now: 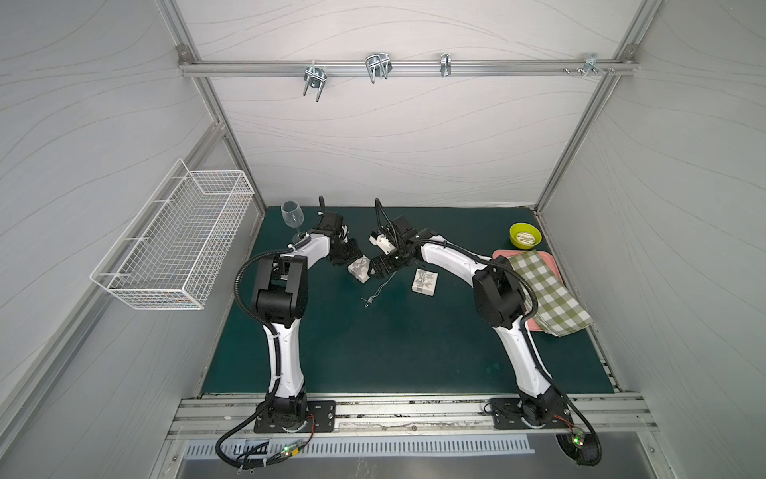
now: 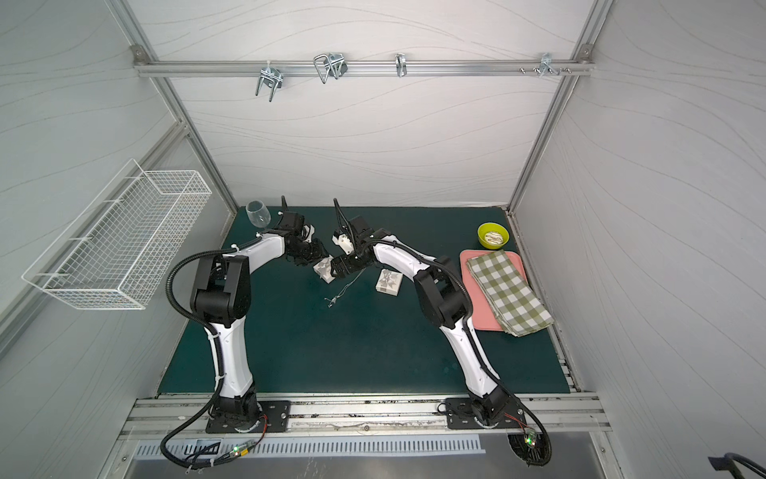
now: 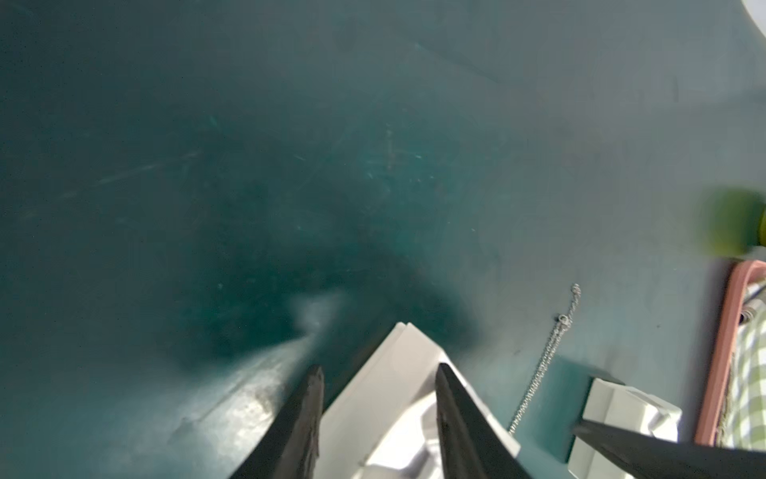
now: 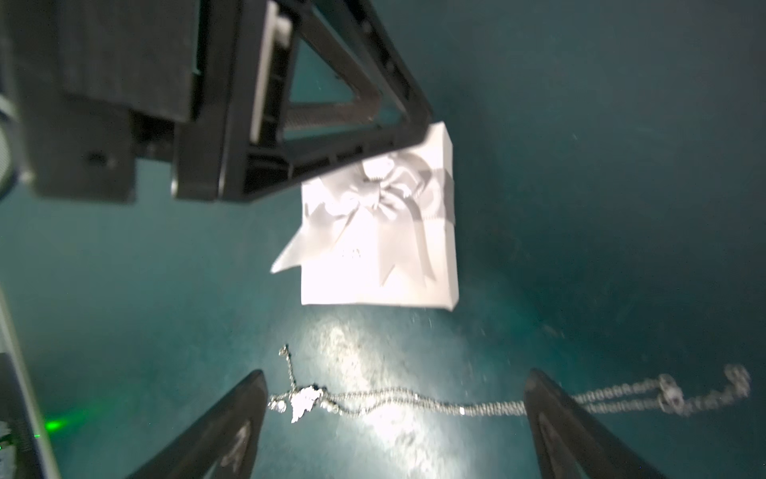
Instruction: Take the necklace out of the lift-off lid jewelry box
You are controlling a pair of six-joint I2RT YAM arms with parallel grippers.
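Note:
A silver necklace (image 3: 542, 367) lies on the dark table, between two small white box pieces. My left gripper is at the left piece (image 3: 399, 351), its two fingers over that piece, partly apart; whether they grip it I cannot tell. The other piece (image 1: 424, 281), with a ribbon bow, lies to the right; my left wrist view shows it at the lower right. My right gripper is open above the necklace chain, its fingers either side of it, close beside the left gripper.
A wine glass (image 1: 292, 214) stands at back left. A pink tray (image 2: 486, 319) with a checked cloth (image 2: 510, 291) and a green bowl (image 2: 493, 228) are at right. The front middle of the table is clear.

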